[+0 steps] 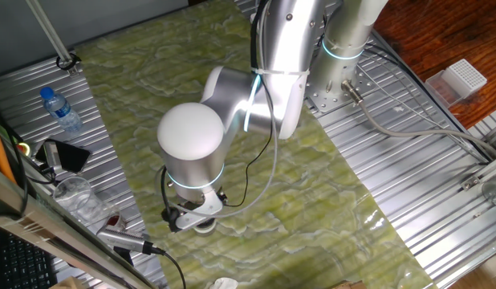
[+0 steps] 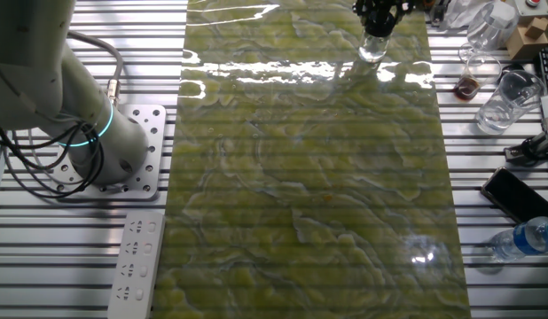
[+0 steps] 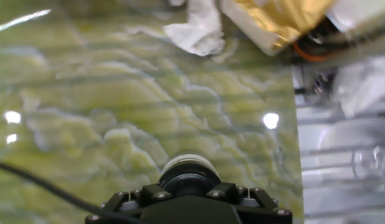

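Note:
My gripper (image 2: 379,19) points down over the far right part of the green marbled mat (image 2: 301,177) in exterior view 2. A small clear glass (image 2: 373,48) shows below its black fingers, which appear shut on the glass's upper part. At the bottom edge of the wrist view, a pale round rim (image 3: 191,159) curves around a dark middle, just ahead of the black gripper body. The fingertips' contact is mostly hidden there. From exterior view 1, the arm covers much of the gripper, and only a light round edge of the glass (image 1: 205,229) peeks out beneath.
Beside the mat stand clear glasses (image 2: 509,102), a small vessel with dark liquid (image 2: 467,86), a phone (image 2: 519,195) and a water bottle (image 2: 525,237). Crumpled white tissue (image 3: 197,30) and a gold packet (image 3: 283,18) lie near the mat's end. The mat's middle is clear.

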